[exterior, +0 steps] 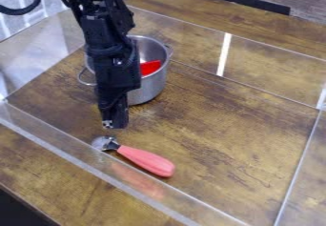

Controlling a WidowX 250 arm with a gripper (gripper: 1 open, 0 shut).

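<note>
The black arm comes down from the upper left, with its gripper (pixel 107 121) hanging above the wooden table just up from a pink-handled utensil (pixel 145 160). The utensil lies diagonally, its metal end (pixel 105 144) toward the upper left. I cannot tell how far apart the fingers are. Behind the arm stands a metal pot (pixel 152 82) with something red inside, partly hidden by the arm.
The wooden table (pixel 235 115) is clear to the right. Clear panels or edges run along the left and lower front. A white strip (pixel 224 53) lies at the upper right.
</note>
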